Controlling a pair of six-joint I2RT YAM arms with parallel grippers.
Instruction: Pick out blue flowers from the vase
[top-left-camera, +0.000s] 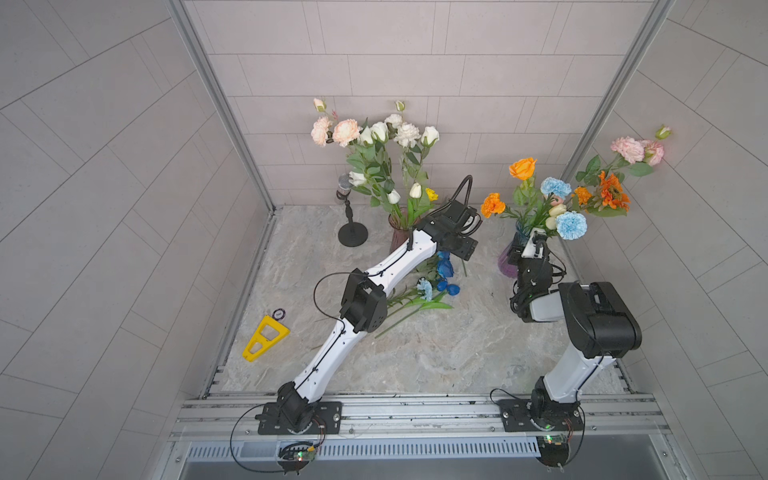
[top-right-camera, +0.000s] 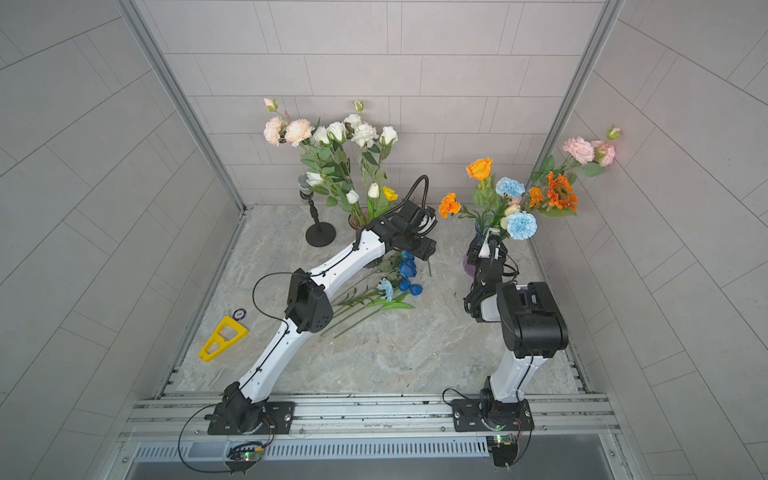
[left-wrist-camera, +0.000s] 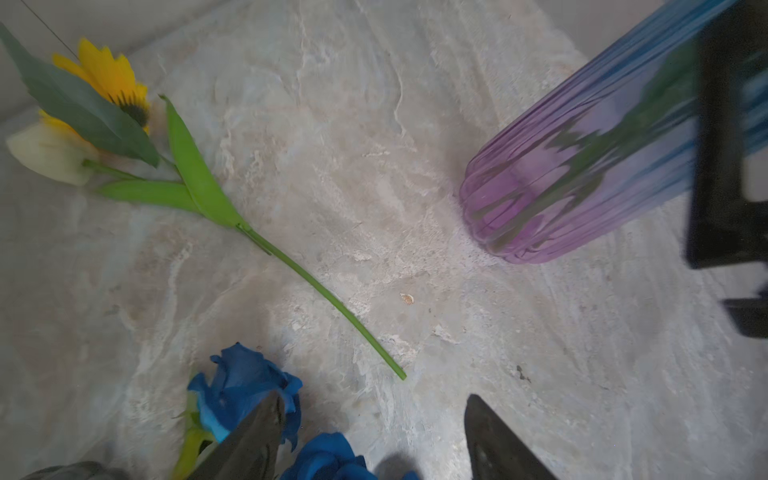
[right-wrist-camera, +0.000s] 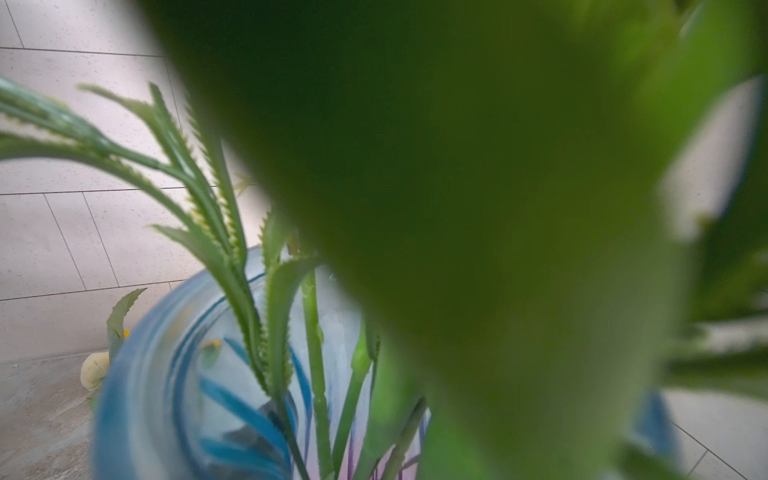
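Two light blue flowers (top-left-camera: 572, 225) stand among orange and pale ones in the blue-purple vase (top-left-camera: 507, 262) at the right. My right gripper (top-left-camera: 533, 240) is at the vase's upper part, shut on it; a large blurred leaf (right-wrist-camera: 480, 224) hides its fingers in the right wrist view, where the vase rim (right-wrist-camera: 152, 376) shows below. Left of the vase, my left gripper stands open above the table, its fingers apart and nothing between them. Dark blue flowers (left-wrist-camera: 248, 384) lie beneath it, and a light blue flower (top-left-camera: 425, 288) lies close by with several stems.
A yellow flower with a green stem (left-wrist-camera: 320, 288) lies loose between the blue blooms and the vase. White and peach flowers (top-left-camera: 406, 134) fill a second vase behind. A black stand (top-left-camera: 352, 233) and yellow tool (top-left-camera: 264, 337) are left. The front middle is clear.
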